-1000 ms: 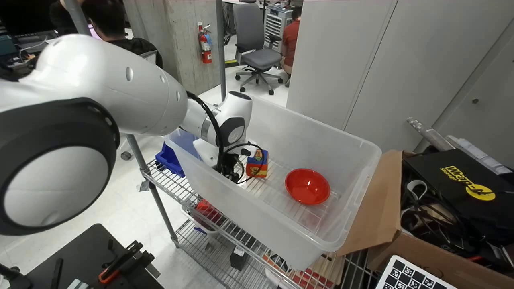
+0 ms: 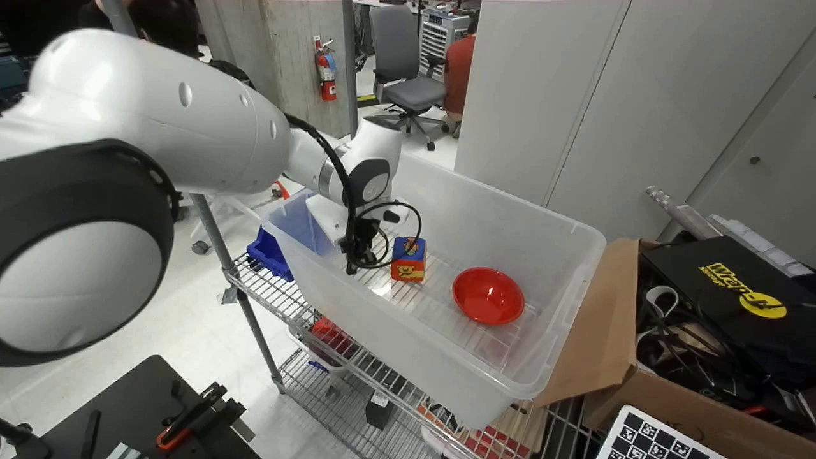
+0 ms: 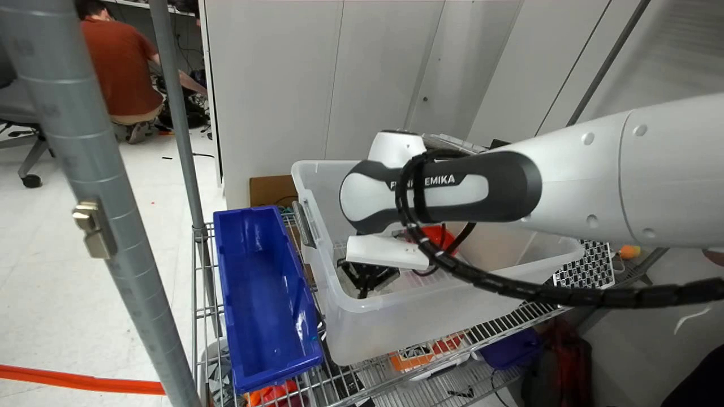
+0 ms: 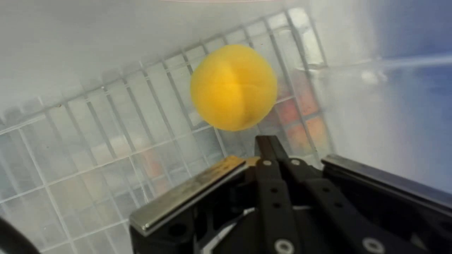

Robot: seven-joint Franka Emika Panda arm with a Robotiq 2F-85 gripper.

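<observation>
In the wrist view a round yellow object (image 4: pixel 233 87) lies on the bottom of the clear bin, just beyond my fingertips. My gripper is shut, its fingers together, and nothing shows between them; a gap separates it from the yellow object. Exterior view 1 has the gripper (image 2: pixel 357 260) low inside the clear bin (image 2: pixel 428 329), at its left end. A colourful block (image 2: pixel 408 259) sits close by, and a red bowl (image 2: pixel 488 296) rests farther right on the bin floor. The yellow object is hidden in both exterior views.
The bin's walls stand around the gripper on the wire shelf (image 2: pixel 367 371). Outside its end is an empty blue tray (image 3: pixel 261 291). A cardboard box (image 2: pixel 688 413) of cables lies to the right. Open floor space shows around the bowl inside the bin.
My gripper missed the round yellow object on the bottom of the clear bin, and its fingers closed on nothing. The arm has risen, lifting the gripper somewhat inside the bin. The block and the red bowl stay where they were.
</observation>
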